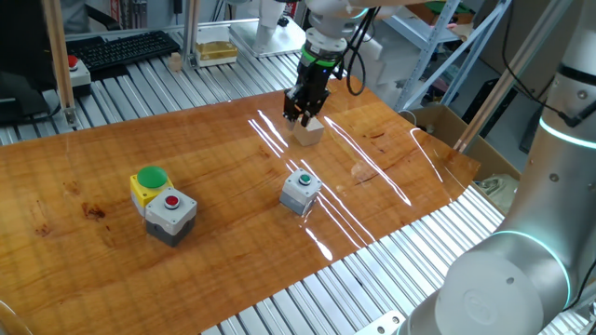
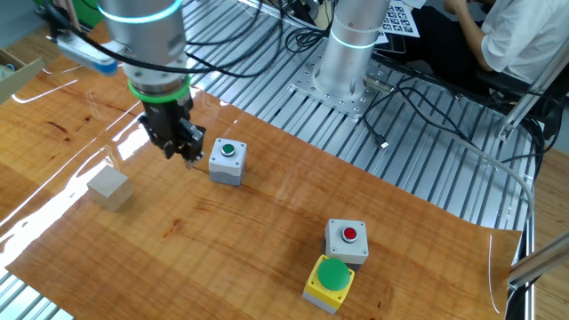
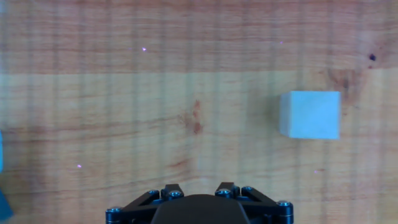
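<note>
My gripper hangs over the wooden table with its two black fingers apart and nothing visible between them. A pale wooden cube point(image 3: 314, 115) rests on the tabletop, right of the fingers in the wrist view and clear of them. In exterior view 2 the cube point(image 2: 110, 188) lies to the left of the gripper point(image 2: 185, 160), with bare wood between. From exterior view 1 the gripper point(image 1: 298, 119) partly overlaps the cube point(image 1: 308, 131) by line of sight.
A grey box with a green button point(image 2: 228, 162) stands close to the gripper. Farther off, a grey box with a red button point(image 2: 346, 240) touches a yellow box with a big green button point(image 2: 330, 283). Much of the wooden tabletop point(image 1: 84, 270) is bare.
</note>
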